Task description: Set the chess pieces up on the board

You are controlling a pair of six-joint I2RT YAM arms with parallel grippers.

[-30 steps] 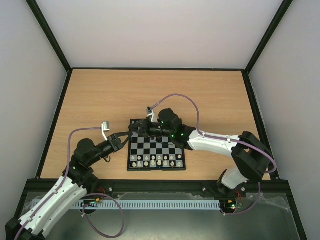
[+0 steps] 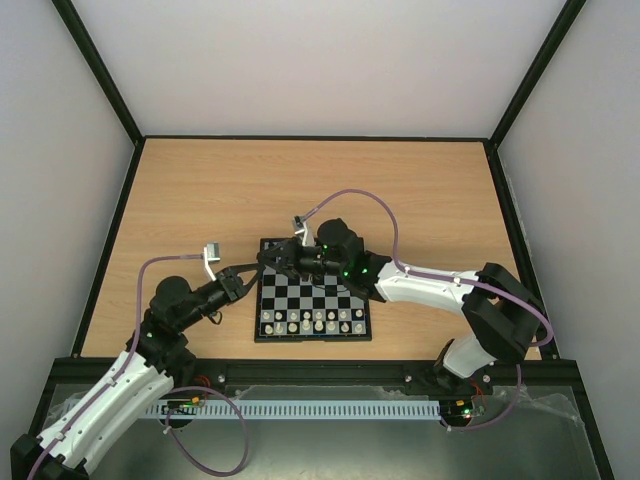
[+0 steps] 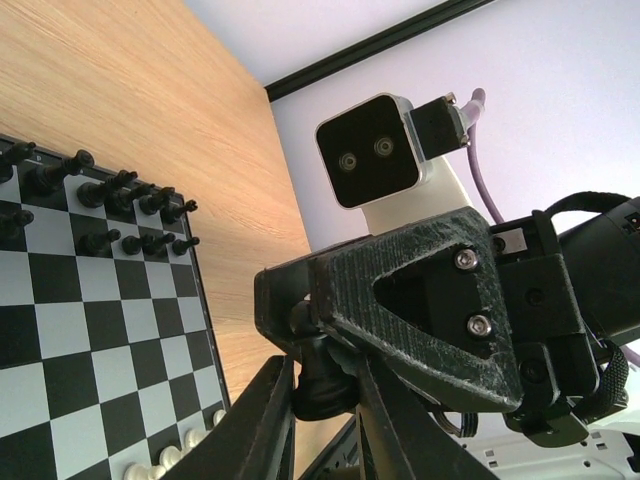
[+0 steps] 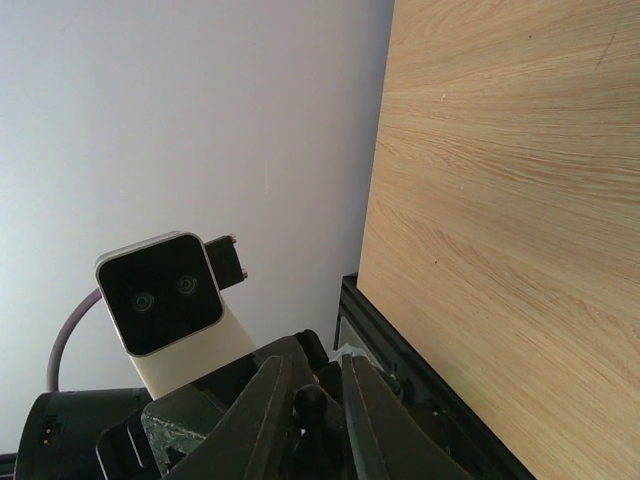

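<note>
Over the upper left of the chessboard, my two grippers meet at a black chess piece. My left gripper is shut on its wide base. My right gripper is round the piece's narrower top, part open; whether its fingers grip it is unclear. In the right wrist view the dark round end shows between fingertips. On the board, black pieces stand in rows at the far side in the left wrist view, and white pieces line the near side.
Bare wooden table surrounds the board behind and to both sides. The right arm covers part of the board's upper half in the top view. A dark frame edge runs along the table's front.
Both arms are almost exactly where they were; the right arm has shifted very slightly at most.
</note>
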